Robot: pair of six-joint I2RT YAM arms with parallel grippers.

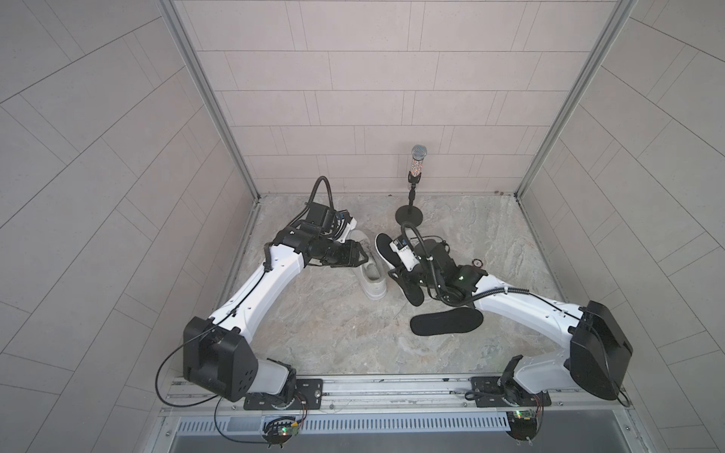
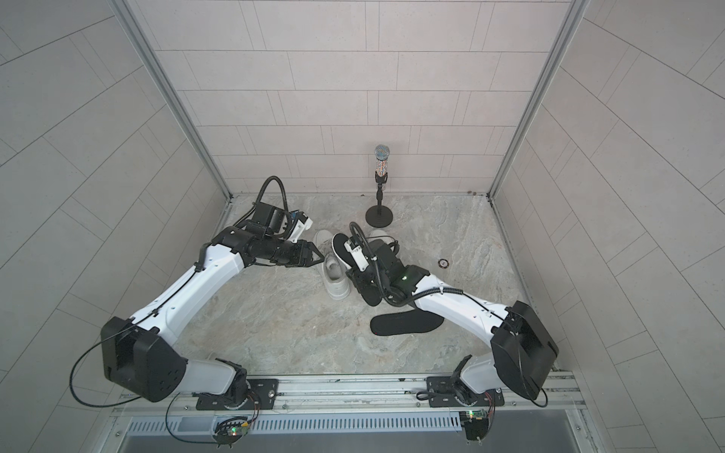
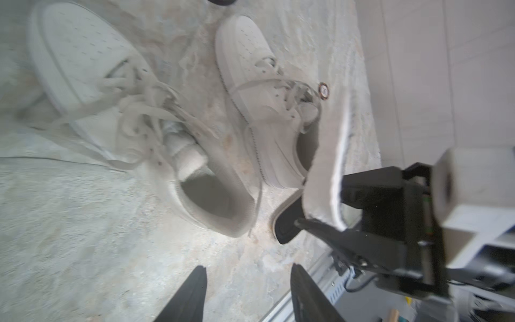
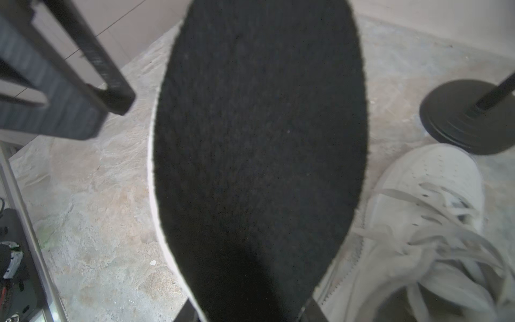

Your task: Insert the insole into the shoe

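A white laced shoe [image 3: 96, 91] lies on the table with its opening uncovered, and a second white shoe [image 3: 257, 102] lies beside it. My left gripper stands part open near the first shoe's heel, nothing between its fingers. Held up in the air, a black insole with a pale edge [image 4: 257, 134] fills the middle of the right wrist view. My right gripper [image 1: 394, 273] is holding it near its middle; the grip is mostly hidden behind the insole. Another black insole [image 1: 445, 322] lies flat at the front right.
Behind the shoes a microphone on a black round stand [image 1: 408, 216] stands upright. A small ring-like object [image 2: 443, 263] lies to the right. Both grippers are close together over the shoes. The front left of the table is clear.
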